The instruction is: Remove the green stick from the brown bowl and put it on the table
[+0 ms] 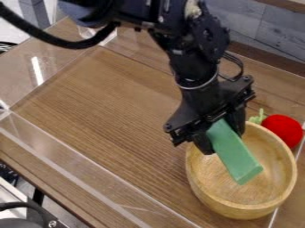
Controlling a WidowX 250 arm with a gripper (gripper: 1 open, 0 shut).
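Note:
The green stick (pixel 237 158) slants down over the brown bowl (pixel 201 189), its upper end between the fingers of my gripper (pixel 212 129). My black gripper is shut on that end, near the bowl's far left rim. The stick's lower end shows against the bowl's inside; whether it touches the bowl, I cannot tell. Its topmost part is hidden by the fingers. The bowl stands at the lower right of the table.
A red round object (pixel 283 128) with a green top lies just behind the bowl, close to its rim. Bare wooden table stretches across the left and middle. A black cable loops at the lower left edge.

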